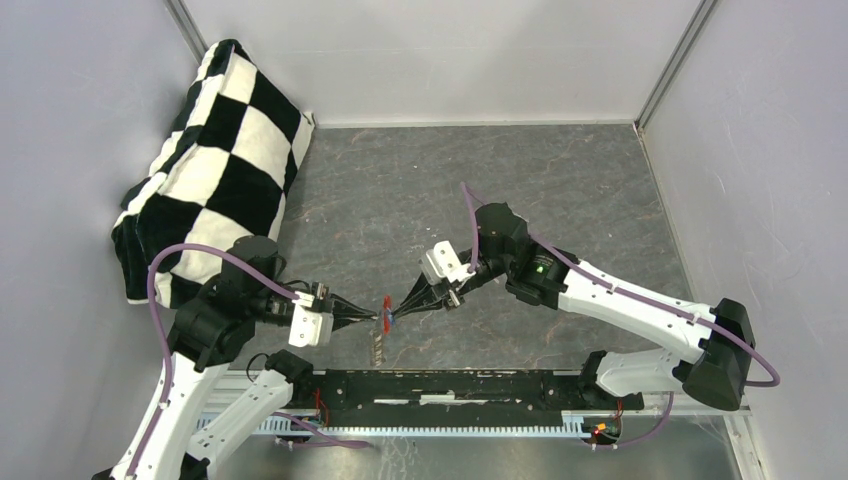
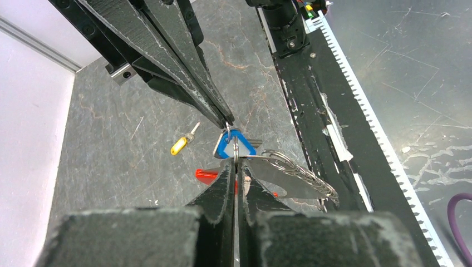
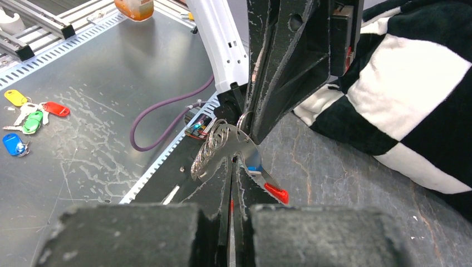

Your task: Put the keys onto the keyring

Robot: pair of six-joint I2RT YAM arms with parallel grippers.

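In the top view my left gripper and right gripper nearly meet, tip to tip. The left one is shut on the keyring, a silver plate with a bunch of wire rings at one end. At the right gripper's shut tips hangs a blue-tagged key, seemingly by its thin ring. In the right wrist view the silver plate hides most of the blue tag. A red-tagged key hangs beside the plate; how it is attached cannot be made out.
A yellow-tagged key lies on the grey floor. Several tagged keys, one with a green tag, lie beyond the toothed rail. A checkered cushion fills the left side. The back of the floor is clear.
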